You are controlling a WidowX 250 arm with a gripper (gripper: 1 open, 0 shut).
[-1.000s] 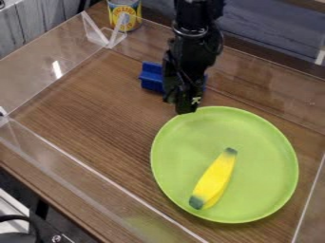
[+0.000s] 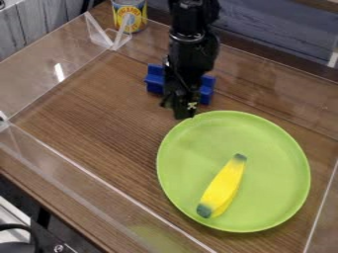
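My black gripper [image 2: 183,102] hangs at the top centre over a blue object [image 2: 154,80], which it partly hides, just behind a green plate [image 2: 271,158]. Its fingertips are dark and small, so whether anything is between them is unclear. A yellow toy [image 2: 224,181], banana-like with a grey-green end, lies on the plate.
A yellow-labelled can [image 2: 128,17] stands at the back left beside a clear plastic piece [image 2: 106,33]. The wooden table [image 2: 86,128] is bare to the left of the plate and at the back right. A wall runs along the back.
My gripper has shifted slightly left over the blue object. The plate and yellow toy have not moved.
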